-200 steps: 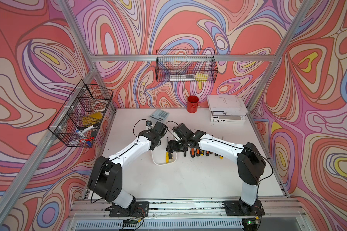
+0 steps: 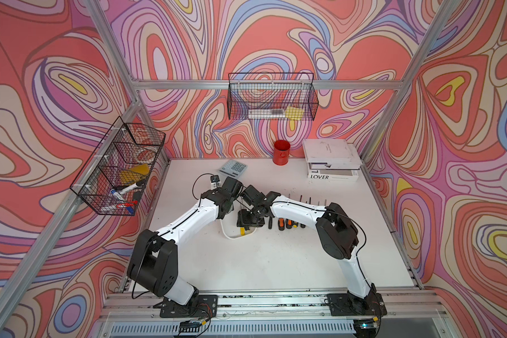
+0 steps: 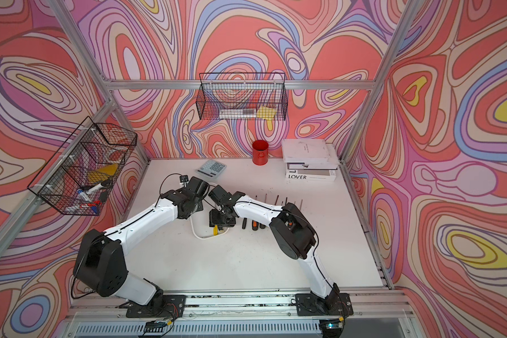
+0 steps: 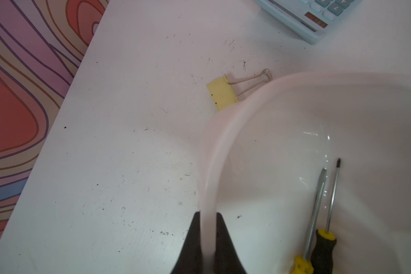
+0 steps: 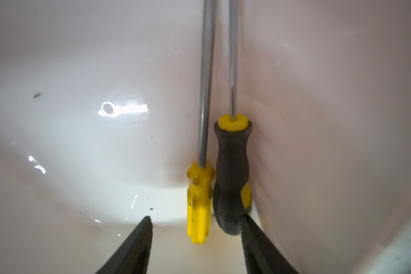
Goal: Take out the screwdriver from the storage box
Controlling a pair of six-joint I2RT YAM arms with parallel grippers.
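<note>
A white storage box [image 4: 260, 173] holds two screwdrivers side by side: a yellow-handled one [image 5: 198, 205] and a black-and-yellow one [image 5: 230, 178]. My left gripper is shut on the box's rim, the thin wall between its fingers. My right gripper is open inside the box, its fingertips either side of the handle ends, holding nothing. In both top views the arms hide part of the box.
Several screwdrivers [image 2: 281, 224] lie in a row right of the box. A calculator [image 2: 233, 168], red cup [image 2: 281, 153] and stacked boxes [image 2: 330, 157] stand behind. A yellow binder clip [image 4: 221, 91] lies beside the box. The front table is clear.
My right gripper has moved left and down over the screwdrivers in the box. The left arm and box have shifted very slightly.
</note>
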